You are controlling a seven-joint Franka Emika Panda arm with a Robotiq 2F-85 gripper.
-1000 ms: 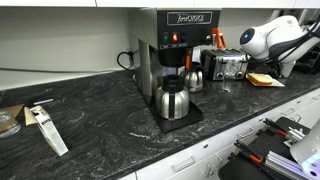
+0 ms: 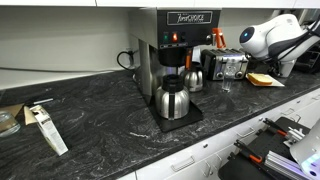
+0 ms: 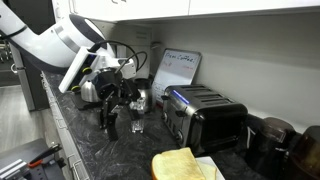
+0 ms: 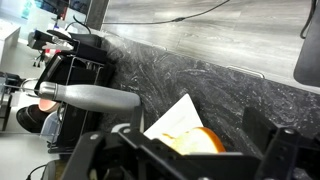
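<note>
My gripper is open, its two dark fingers spread apart at the bottom of the wrist view. A slice of bread [image 4: 200, 141] on a white sheet [image 4: 178, 114] shows beyond and between them. In the second exterior view the bread [image 3: 178, 165] lies at the front of the dark counter, with my gripper [image 3: 120, 112] back and to the left of it, above the counter. Nothing shows held in the fingers. The first exterior view has the bread [image 2: 264, 79] at the far right, under the arm; the fingertips are hard to make out there.
A black and silver toaster [image 3: 205, 117] stands behind the bread. A clear glass [image 2: 227, 82] is near the coffee maker [image 2: 176, 50] and its steel carafe [image 2: 172, 98]. Dark canisters [image 3: 268, 145] stand to the right. The counter's left stretch [image 2: 95, 105] is mostly bare.
The arm at the far right has shifted slightly. The counter objects look the same.
</note>
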